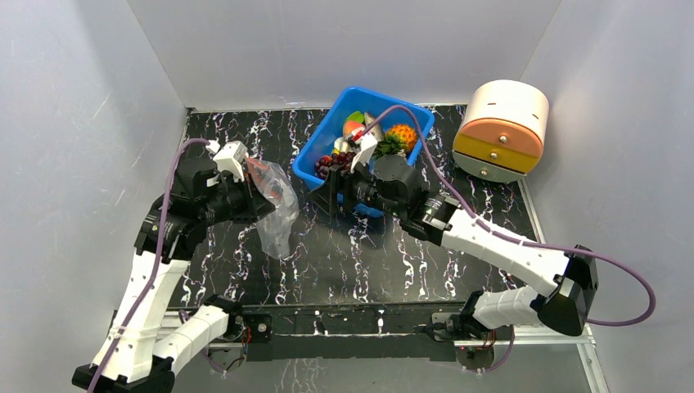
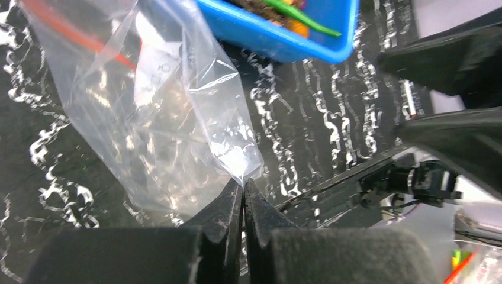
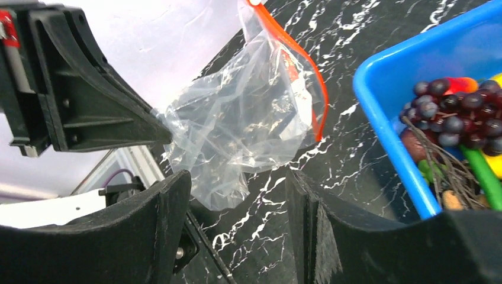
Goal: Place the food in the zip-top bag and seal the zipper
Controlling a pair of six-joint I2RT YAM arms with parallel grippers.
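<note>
A clear bag (image 1: pixel 279 205) with an orange-red zipper strip hangs from my left gripper, which is shut on an edge of its film. In the right wrist view the bag (image 3: pixel 243 112) drapes crumpled, its orange strip on the side away from the left fingertips. No food shows inside it. Facing the bag from the right, my right gripper is open, with no contact between its fingers and the film. The food lies in a blue bin (image 1: pixel 313 151): dark grapes (image 1: pixel 333 164), a peach (image 1: pixel 353 128) and a pineapple (image 1: pixel 401 137) among it.
A small rounded cabinet (image 1: pixel 501 131) with coloured drawers stands at the back right. Under the right arm, the bin's front edge is partly covered. Bare marbled table (image 1: pixel 352 270) stretches across the front.
</note>
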